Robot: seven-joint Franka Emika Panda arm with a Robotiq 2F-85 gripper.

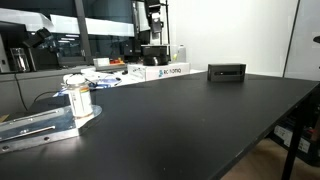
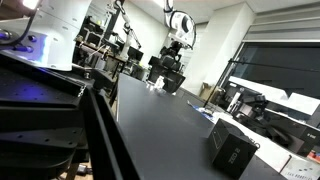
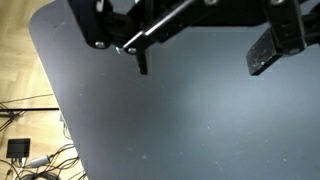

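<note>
My gripper is open in the wrist view, its two dark fingers (image 3: 262,54) wide apart over the bare dark tabletop (image 3: 190,130). Nothing shows between them. A small dark part at the top of exterior view 1 looks like the gripper (image 1: 154,12), high above the table; it is too small there to tell whether it is open or shut. A black rectangular box (image 1: 226,72) rests on the far right of the table. In exterior view 2 the same box (image 2: 232,150) stands near the lower right. It is outside the wrist view.
A white cylindrical piece (image 1: 80,100) rises beside a metal plate (image 1: 35,130) at the table's left. White boxes (image 1: 160,71) stand behind the table. Cables (image 3: 50,160) lie on the floor past the edge. The table's middle is clear.
</note>
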